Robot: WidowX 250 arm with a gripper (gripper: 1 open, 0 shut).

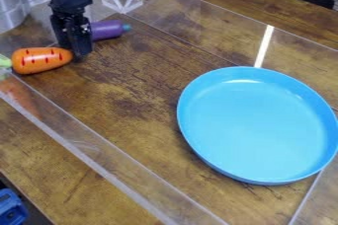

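Note:
The black gripper (71, 41) is low at the upper left of the camera view, between an orange toy carrot (40, 60) with dark stripes and a green top, and a purple toy (109, 31) behind it to the right. Its fingertips are dark against the wood, so whether it is open or shut is unclear. The carrot lies just left of and in front of the fingers.
A large light blue plate (256, 122) fills the right of the wooden table (158, 51). Clear plastic walls border the area. A blue object (8, 209) sits at the lower left corner. The middle of the table is bare.

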